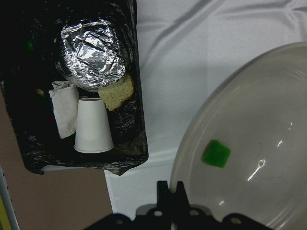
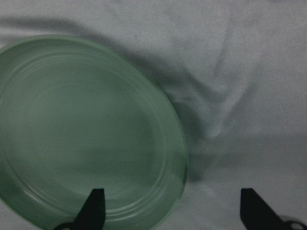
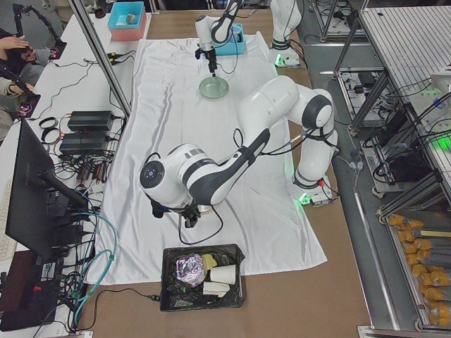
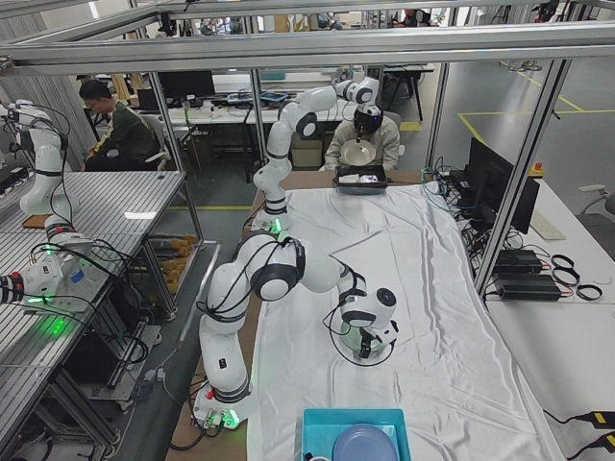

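Observation:
My left gripper is shut on the rim of a pale plate (image 1: 254, 105) holding a green square piece (image 1: 216, 154); in the camera right view the plate (image 4: 357, 152) is raised near the black bin. The bin (image 3: 166, 282) holds a foil-covered bowl (image 1: 91, 52), a sponge-like slice (image 1: 116, 93), a paper cup (image 1: 93, 125) and a crumpled white paper (image 1: 64, 108). My right gripper stands open above a green plate (image 2: 84, 129), whose right rim lies between the fingertips in the view from above.
A blue tray (image 4: 317, 423) with a blue plate (image 4: 365, 444) sits at the far end. White cloth covers most of the table. A monitor (image 3: 35, 201) and cables line the side bench.

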